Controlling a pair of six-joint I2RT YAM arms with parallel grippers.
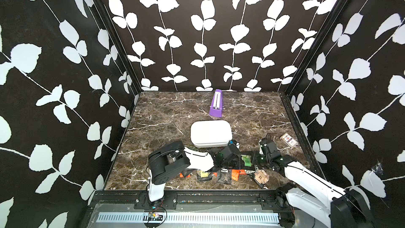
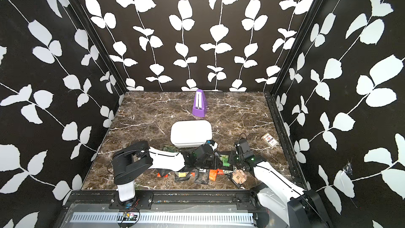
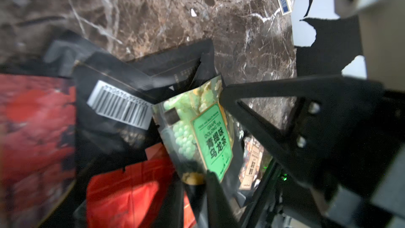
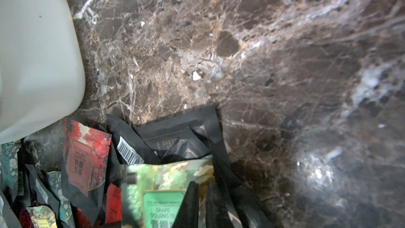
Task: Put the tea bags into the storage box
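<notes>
A white storage box point(image 1: 211, 133) stands mid-table, with black, red and green tea bags point(image 2: 202, 176) crowded in front of it. A green grape oolong tea bag point(image 3: 213, 143) lies on a black bag in the left wrist view. My left gripper point(image 1: 236, 160) is low over it; its fingertips are dark and blurred, their opening unclear. My right gripper comes in from the right, shut on the green bag's top part in the right wrist view.
A purple metronome point(image 1: 215, 105) stands behind the box. A card box point(image 2: 268, 139) lies at the right edge. The left of the table is clear.
</notes>
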